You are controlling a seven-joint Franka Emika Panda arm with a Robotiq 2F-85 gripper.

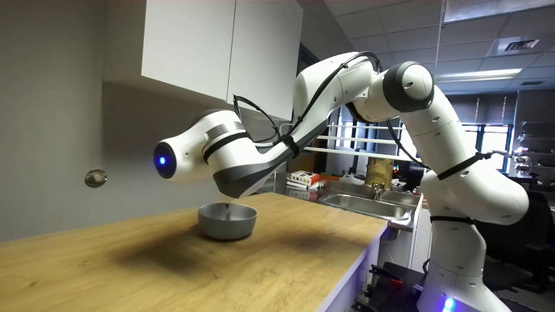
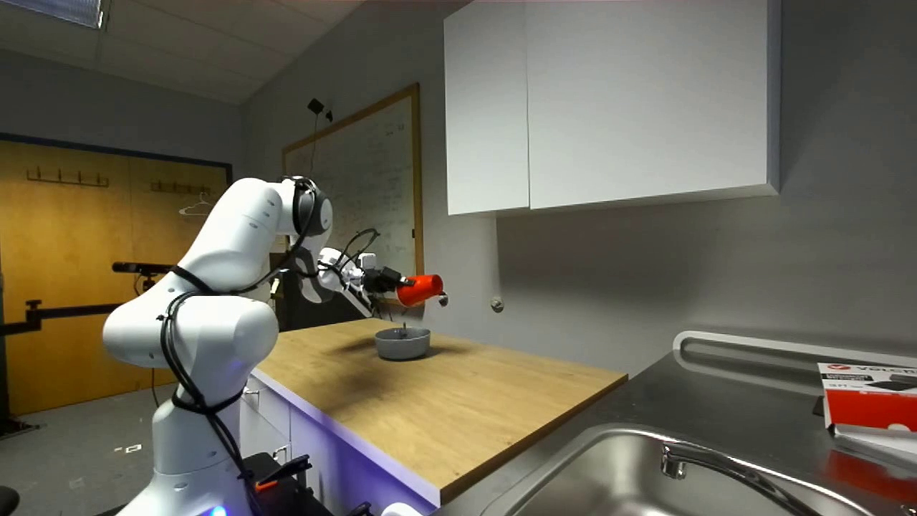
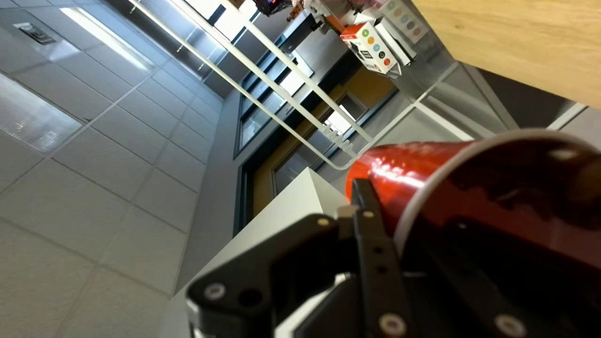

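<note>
My gripper is shut on the rim of a red cup, which lies tipped on its side above the grey bowl. In the wrist view, one black finger runs along the outside of the cup's wall. The other goes into the mouth, where dark contents show along the inner wall. The bowl stands upright on the wooden counter. A thin dark streak and some pale blur show over its opening in exterior view 1, with dark bits at its rim in exterior view 2. The arm hides the cup in exterior view 1.
White wall cabinets hang above the counter, close over the arm. A metal sink and a few boxes are at the counter's far end. The wood around the bowl is clear.
</note>
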